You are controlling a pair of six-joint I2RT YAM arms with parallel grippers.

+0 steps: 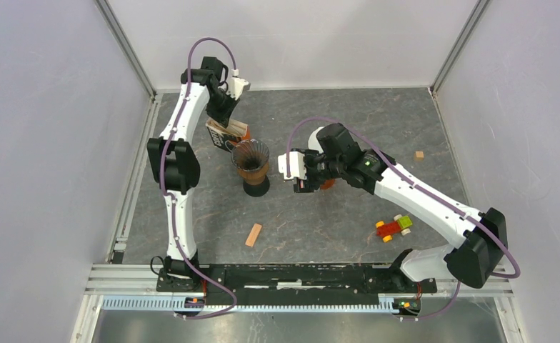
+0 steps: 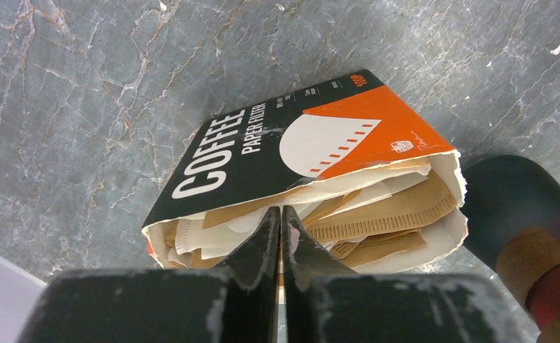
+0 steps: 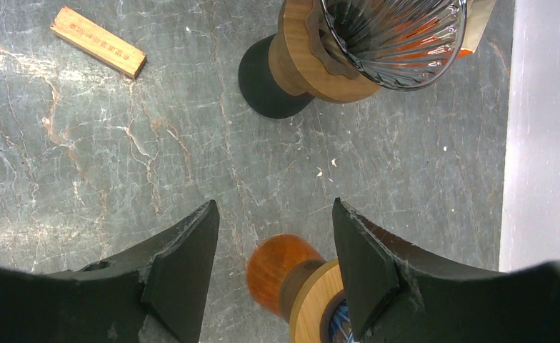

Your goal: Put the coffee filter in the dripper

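The orange and black coffee filter box [image 2: 356,128] lies with its torn open side toward the left wrist camera, brown and white paper filters [image 2: 377,214] loose inside. My left gripper has its fingertips over that opening, close together with only a sliver of gap; whether paper is caught there cannot be made out. Beside the box stands the clear ribbed dripper [image 1: 250,153], with a wooden collar [image 3: 306,53] and dark base; its visible inside holds no filter. To its right, my right gripper is open with nothing between its fingers.
An orange-brown object with a wooden ring [image 3: 284,271] sits below the right gripper. A wooden block [image 1: 253,235] lies toward the front, a toy car [image 1: 394,228] at front right, and a small cube [image 1: 419,155] farther right. Front-middle table is mostly clear.
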